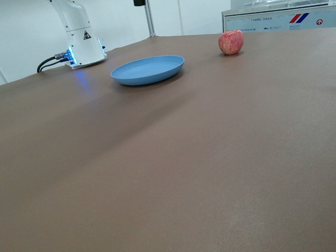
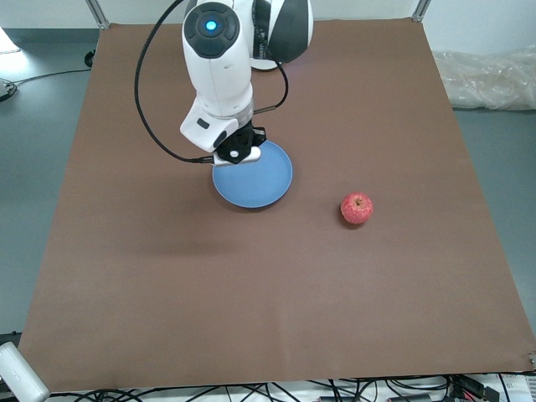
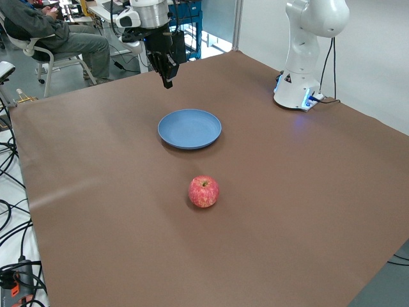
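A red apple (image 2: pixel 357 208) (image 1: pixel 231 42) (image 3: pixel 203 191) rests on the brown table, beside and apart from a blue plate (image 2: pixel 252 180) (image 1: pixel 147 70) (image 3: pixel 189 128). My gripper (image 3: pixel 167 80) hangs in the air above the table, over or near the plate's far side in the left view; in the right view it sits above and behind the plate. Its black fingers are small and dark there, so their opening is unclear. In the top view only a dark tip shows at the upper edge.
The brown table (image 2: pixel 276 301) is otherwise clear. A white robot base (image 3: pixel 294 89) stands at the back right in the right view. Cables and devices lie along one table edge, and a seated person is beyond the table in the right view.
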